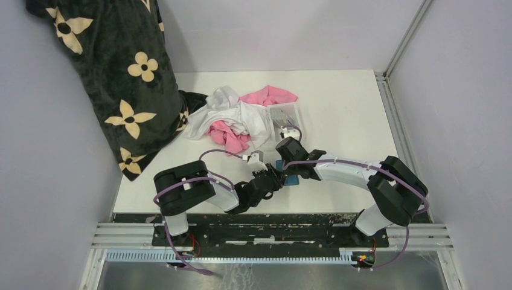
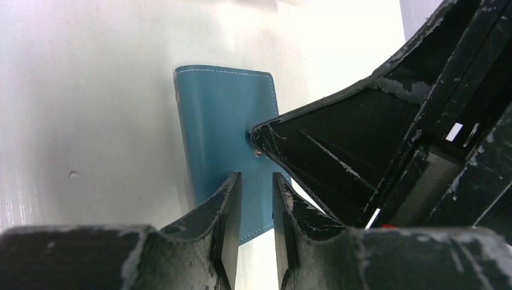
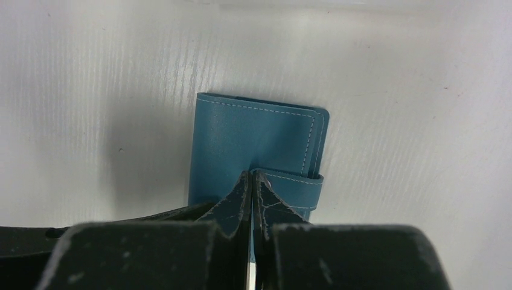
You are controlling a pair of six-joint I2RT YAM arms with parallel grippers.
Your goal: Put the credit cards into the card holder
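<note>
A teal stitched card holder [image 1: 291, 180] lies on the white table, between and under both grippers; it has a folded strap with a snap, seen in the right wrist view [image 3: 259, 133]. My left gripper is part open at the holder's side, its fingertips over the teal surface; whether anything is between them is unclear. My right gripper is shut, its tips at the strap near the snap; in the left wrist view its dark body crosses over the holder. No credit cards can be made out for certain.
A clear plastic bin [image 1: 293, 110] with pale items stands behind the grippers. Pink and white cloths [image 1: 232, 118] lie left of it, and a dark flowered blanket [image 1: 105, 72] hangs at the back left. The table's right part is clear.
</note>
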